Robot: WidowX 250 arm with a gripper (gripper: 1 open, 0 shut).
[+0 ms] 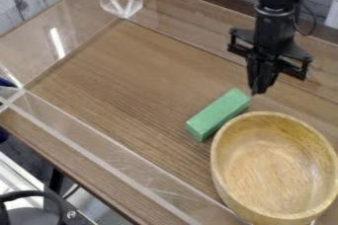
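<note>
The black robot arm [274, 27] reaches down from the back right, its gripper [260, 77] hanging over the table just above and right of a green block [218, 113]. The fingers look close together, with nothing visible held between them, though they are small and dark. A large tan bowl [271, 175] fills the lower right, next to the block.
The wooden table [113, 71] is clear across its left and middle. A clear plastic piece [121, 0] stands at the back left. Black cables [27, 209] show at the lower left corner.
</note>
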